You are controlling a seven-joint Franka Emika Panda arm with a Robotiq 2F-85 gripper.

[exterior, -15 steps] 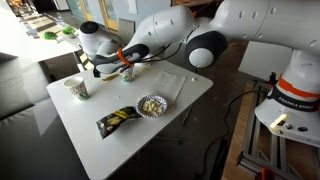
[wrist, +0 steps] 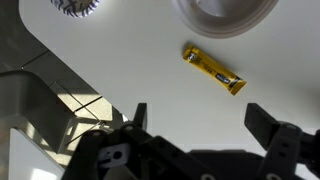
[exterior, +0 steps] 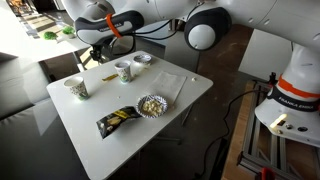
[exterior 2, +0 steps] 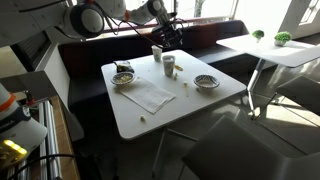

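My gripper is open, its two fingers wide apart with bare white tabletop between them. Ahead of the fingers in the wrist view lies a small yellow packet (wrist: 214, 70), close to a round white vessel (wrist: 228, 22) cut off by the top edge. In exterior view 1 the gripper (exterior: 97, 52) hangs above the table's far end. Two patterned paper cups, one at the left (exterior: 78, 87) and one nearer the middle (exterior: 123, 71), stand upright on the table.
A bowl of light pieces (exterior: 153, 106) and a black and yellow bag (exterior: 117, 121) lie toward the near side. A white paper sheet (exterior: 168, 86) is at the right, with another bowl (exterior: 142, 59) at the back. Benches (exterior 2: 90, 70) run behind the table.
The arm has risen and drawn back from the table in exterior view 1. The middle cup and back bowl are now less covered by it. The tabletop objects look unmoved.
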